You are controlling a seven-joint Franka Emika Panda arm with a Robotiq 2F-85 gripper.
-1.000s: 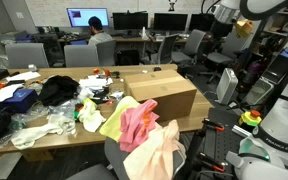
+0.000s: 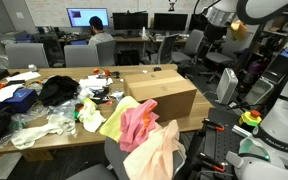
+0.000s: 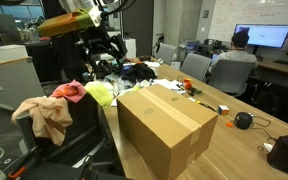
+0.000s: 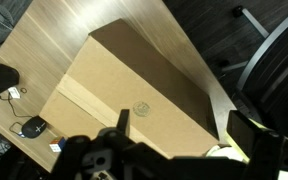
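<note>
My gripper (image 2: 210, 42) hangs high at the upper right in the first exterior view, well above the table. In the wrist view its dark fingers (image 4: 239, 128) stand wide apart, with nothing held between them. Below it in that view lies a closed cardboard box (image 4: 149, 95) with a strip of tape along its top. Over a chair in front of the table are draped a yellow cloth (image 2: 114, 121), a pink cloth (image 2: 137, 126) and a peach cloth (image 2: 156, 154). The second exterior view shows the peach cloth (image 3: 46, 118) nearest its left edge.
Clothes and small items, including a black bag (image 2: 21, 101), clutter the left of the long table. A dark cylinder (image 3: 286, 154) and a black round object (image 3: 244, 120) sit near the box. Office chairs stand close by; a person (image 2: 97, 30) sits behind.
My arm's wrist has shifted slightly down and to the left in the first exterior view. Box and cloths look unmoved.
</note>
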